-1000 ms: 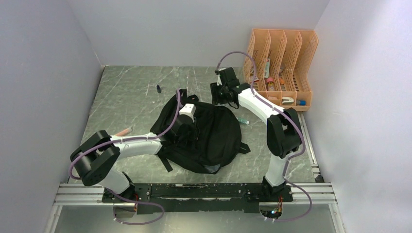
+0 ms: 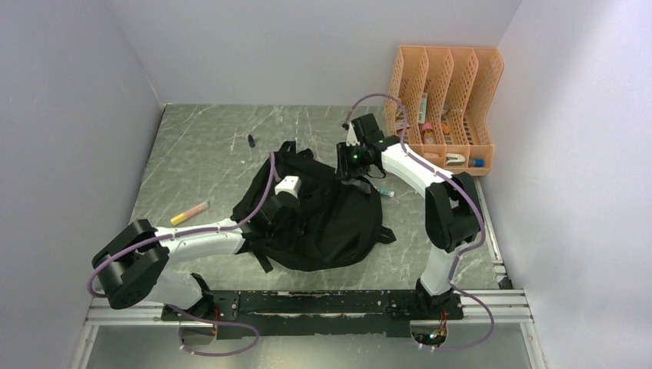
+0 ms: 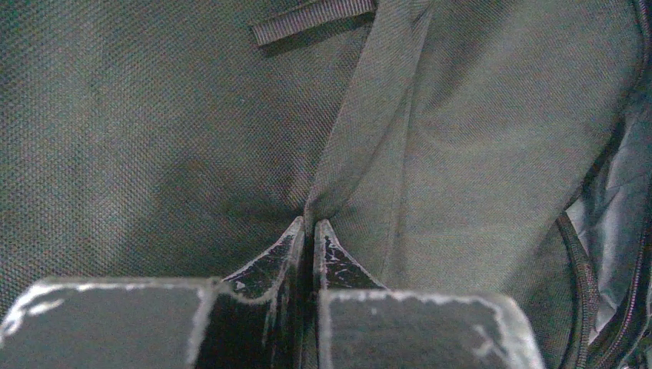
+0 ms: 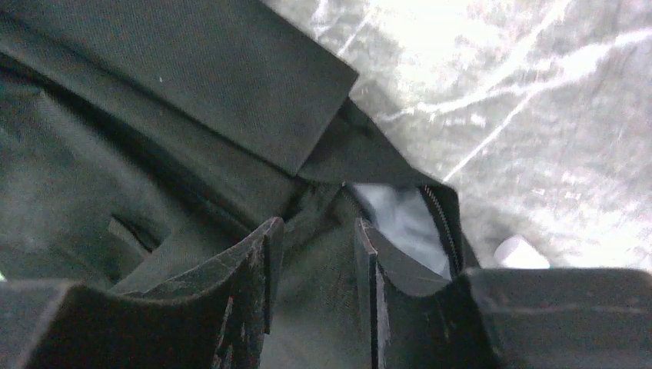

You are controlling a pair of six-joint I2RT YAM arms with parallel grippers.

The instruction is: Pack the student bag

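Observation:
The black student bag (image 2: 338, 231) lies on its side mid-table, its cloth rumpled. In the left wrist view, my left gripper is shut on a fold of the bag's fabric (image 3: 346, 154). My right gripper stands part open over the bag's upper edge, its fingertips apart and close to the black cloth (image 4: 254, 184). No object shows held between them. Beside these fingers, grey lining (image 4: 400, 219) shows in a gap along a zipper. The top view also shows a grey patch of this lining (image 2: 358, 184) just below the right gripper.
A teal-labelled tube (image 2: 386, 191) lies close to the bag's right edge. An orange-yellow tube (image 2: 190, 213) and a small dark item (image 2: 251, 141) lie on the left. The peach organizer (image 2: 470, 151) with several items stands at the back right.
My left gripper has shifted left, dragging bag cloth; grey lining has appeared at the upper right. My right gripper moved slightly down at the bag's edge.

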